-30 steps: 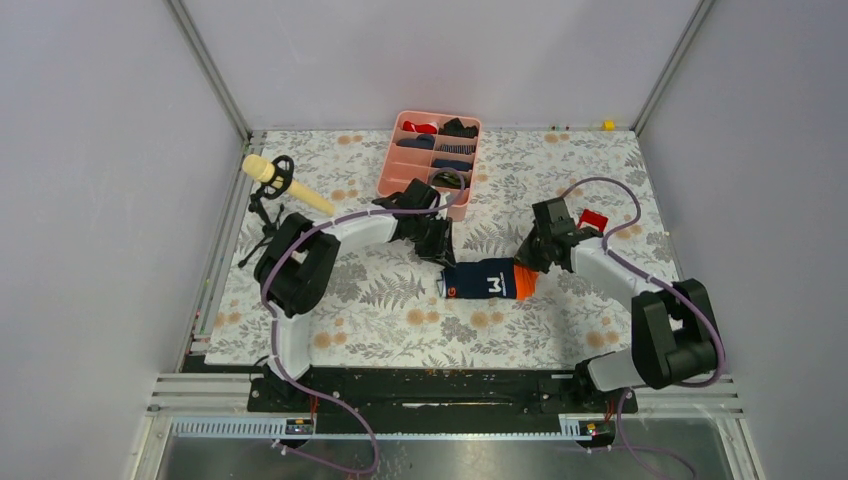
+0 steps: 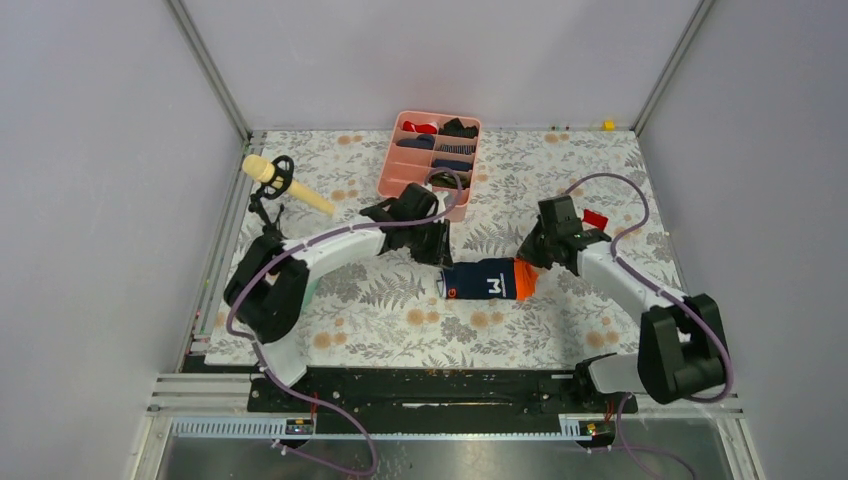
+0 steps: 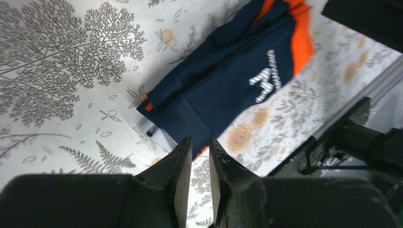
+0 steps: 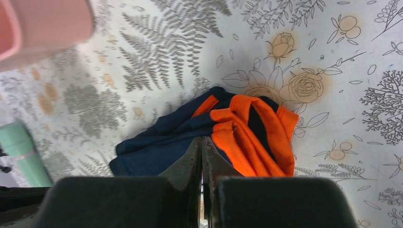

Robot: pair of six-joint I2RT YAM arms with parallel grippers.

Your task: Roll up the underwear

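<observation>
The underwear [image 2: 482, 279] lies folded into a flat navy strip mid-table, its orange waistband [image 4: 266, 137] at the right end and a white letter on top. At its left end a white label [image 3: 162, 138] pokes out. My left gripper [image 2: 444, 266] is over that left end; in the left wrist view its fingers [image 3: 182, 164] stand a narrow gap apart, with navy cloth and table seen through it. Whether they pinch any cloth cannot be told. Beside the orange end is my right gripper, its fingertips together and nothing visible between them.
A pink divided box [image 2: 396, 172] with rolled garments stands behind the left gripper. A red item [image 2: 594, 219] lies behind the right arm, and a cream cylinder [image 2: 290, 186] sits at the back left. The table's front area is free.
Left elbow and upper arm have swung left, while that gripper remains near the cloth's left end. The right arm has shifted slightly right. The underwear looks unchanged.
</observation>
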